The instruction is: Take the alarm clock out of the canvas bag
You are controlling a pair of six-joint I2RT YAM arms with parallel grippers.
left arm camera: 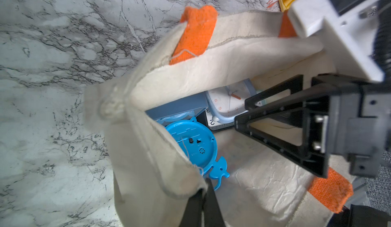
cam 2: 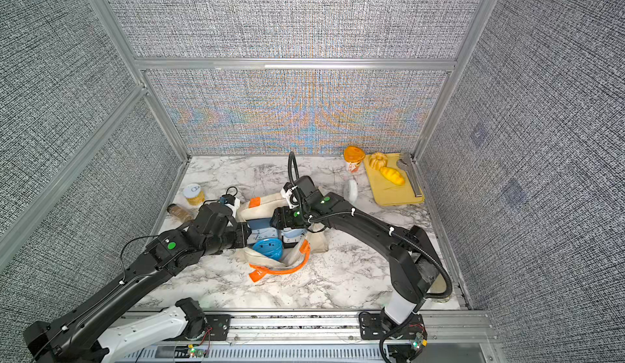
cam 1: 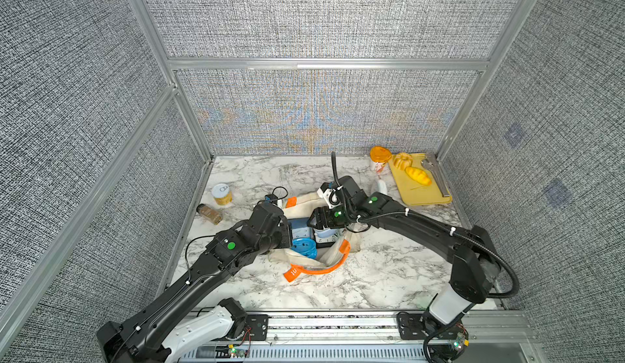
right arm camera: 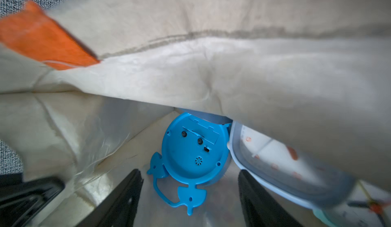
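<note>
The cream canvas bag [left arm camera: 260, 186] with orange straps lies on the table, mouth spread. Inside are a blue round clock [right arm camera: 193, 145], back up, a pale-blue framed clock [left arm camera: 228, 94], and other clock faces, partly hidden. My left gripper is shut at the bag's near-left edge, the fabric at its fingertips. My right gripper hangs over the bag opening with its fingers apart, above the clocks, nothing visible between its fingertips but the view of the blue clock beyond.
A can [cam 1: 222, 194] and spice jar [cam 1: 209, 214] stand or lie at left. An orange-lidded cup [cam 1: 379, 159] and a yellow board [cam 1: 416, 190] with bread and a utensil are at back right. The front table is clear.
</note>
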